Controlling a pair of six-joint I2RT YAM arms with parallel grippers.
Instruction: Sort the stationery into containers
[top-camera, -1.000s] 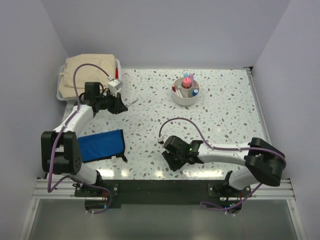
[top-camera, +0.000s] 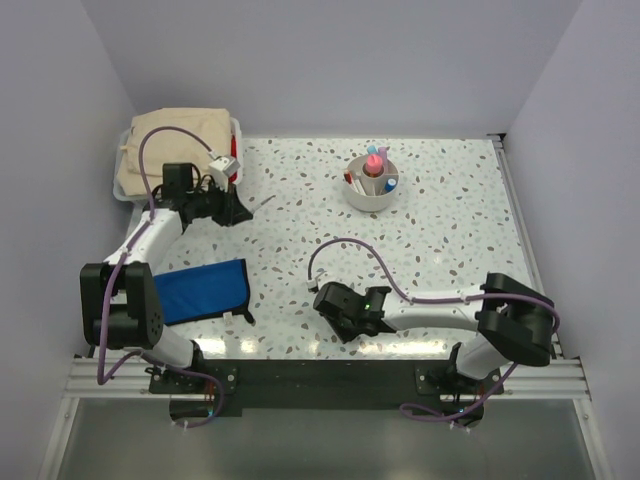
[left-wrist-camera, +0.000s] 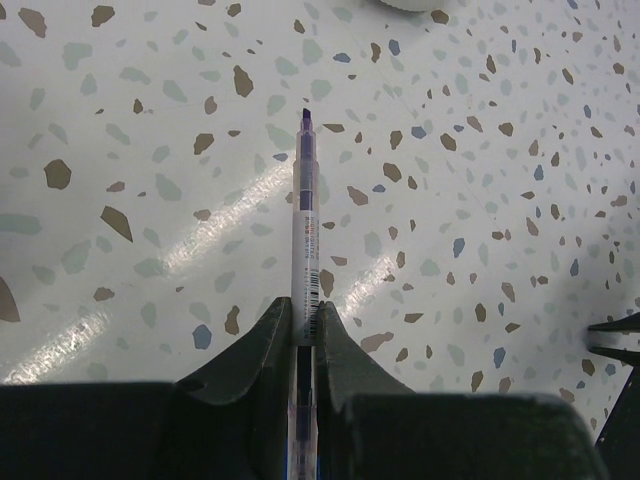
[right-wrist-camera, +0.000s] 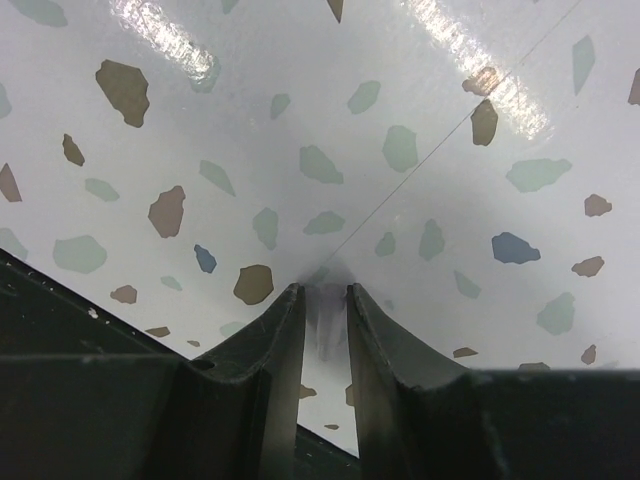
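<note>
My left gripper is shut on a slim pen (left-wrist-camera: 305, 240) with a clear body, a white barcode label and a dark purple tip pointing away. In the top view that pen (top-camera: 263, 204) is held over the table's left side, short of the bowl. Low over the front middle of the table is my right gripper. A narrow gap separates its fingertips. A small pale shape (right-wrist-camera: 329, 320) shows in that gap; whether it is an object or a reflection I cannot tell. Several pens and markers stand in the white bowl (top-camera: 369, 200) at the back.
At the back left, a white basket (top-camera: 238, 150) holds a beige cloth (top-camera: 175, 140) and something red. A blue pouch (top-camera: 205, 290) lies flat at the front left. Open speckled table lies right of the bowl and across the middle.
My right arm has shifted a little to the left over the front of the table. The left gripper has edged slightly left, still holding the pen.
</note>
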